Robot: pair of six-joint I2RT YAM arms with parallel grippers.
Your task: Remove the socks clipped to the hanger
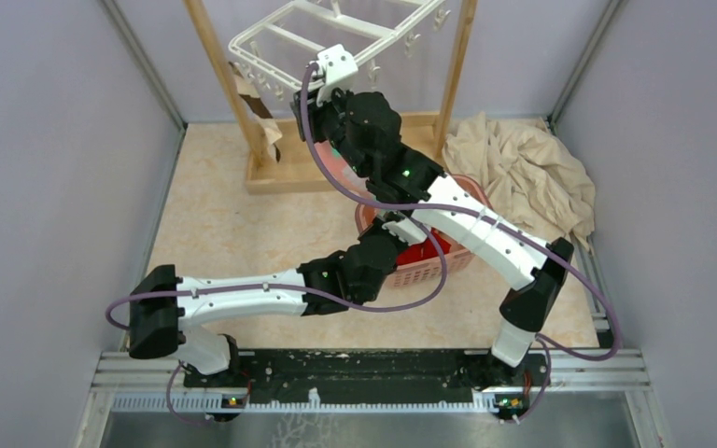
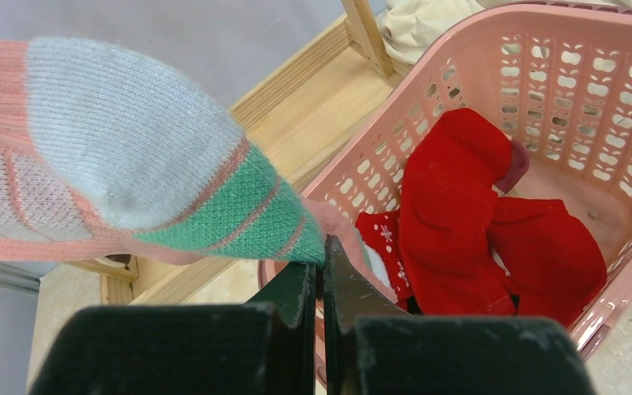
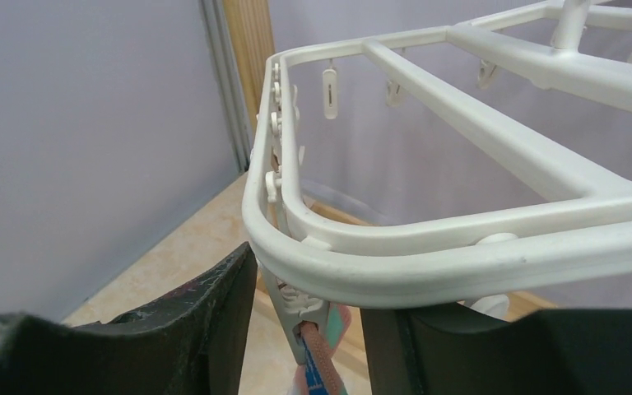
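Observation:
A pink, light blue and green striped sock [image 2: 123, 140] fills the upper left of the left wrist view. My left gripper is shut on its narrow green end. In the right wrist view the cuff of a sock [image 3: 319, 358] hangs in a white clip [image 3: 300, 309] under the corner of the white hanger [image 3: 453, 271]. My right gripper stands part open, its fingers [image 3: 234, 321] on either side of this clip. From above, the pink sock [image 1: 334, 166] shows partly behind the right arm.
A pink basket [image 2: 580, 107] with red socks [image 2: 453, 206] inside stands below the hanger. A brown and white sock [image 1: 260, 107] hangs at the hanger's left. Bundled beige cloth [image 1: 523, 177] lies at the back right. My right arm crosses above the left one.

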